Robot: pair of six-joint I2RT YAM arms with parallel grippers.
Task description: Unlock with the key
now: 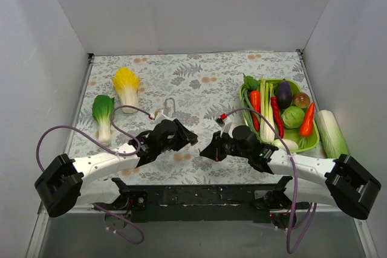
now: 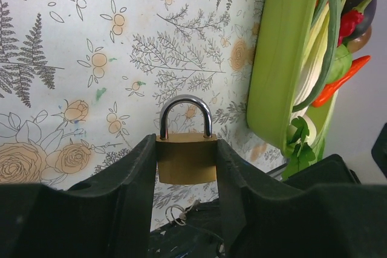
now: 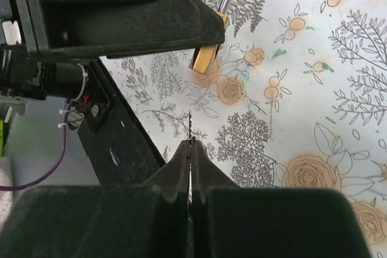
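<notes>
A brass padlock with a closed steel shackle is pinched by its body in my left gripper. In the right wrist view the padlock is seen nearly edge-on, beyond the left finger. My right gripper is shut, and a thin key blade sticks out from between its fingertips. Key and padlock are apart: the blade's tip stands a short way from the padlock's body. Both are held above the patterned mat. The key's head is hidden in the fingers.
A green basket of vegetables stands on the right, with a long cabbage beside it. On the left lie a yellow cabbage and a bok choy. The back middle of the mat is clear.
</notes>
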